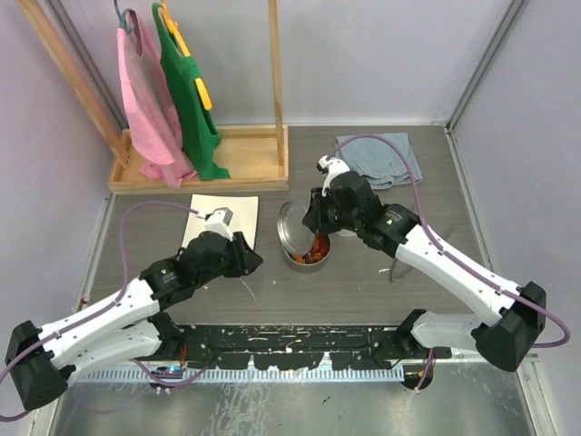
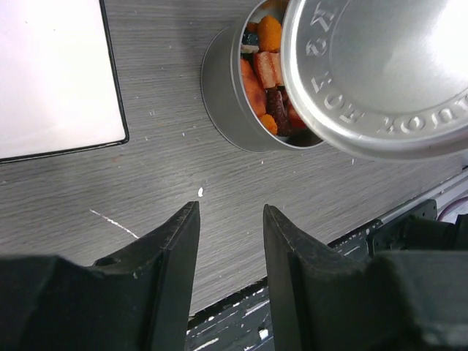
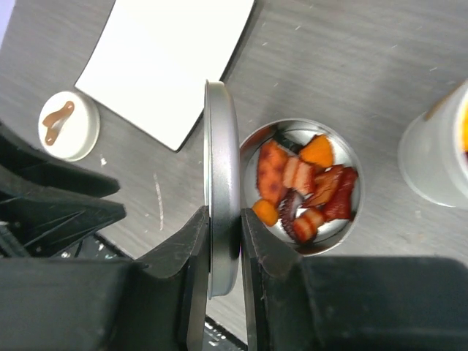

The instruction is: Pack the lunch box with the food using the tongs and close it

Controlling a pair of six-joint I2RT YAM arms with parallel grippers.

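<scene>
A round metal lid [image 1: 294, 228] is pinched by its rim in my right gripper, which is shut on it. It stands on edge, tilted, above the left side of a round metal tin [image 1: 318, 258]. Inside the tin lie orange carrot pieces [image 3: 318, 151] and reddish-brown meat [image 3: 336, 194]. In the left wrist view the lid [image 2: 380, 66] covers part of the tin [image 2: 227, 99]. My left gripper is open with nothing between its fingers, over the table left of the tin and apart from the lid.
A white board [image 1: 234, 213] lies left of the tin. A white cup [image 3: 450, 153] with food stands on the tin's other side, and a small white lid with a brown handle [image 3: 69, 126] lies near the left gripper. A blue cloth [image 1: 378, 160] rests at the back right. Hanging aprons [image 1: 150, 100] occupy the back left.
</scene>
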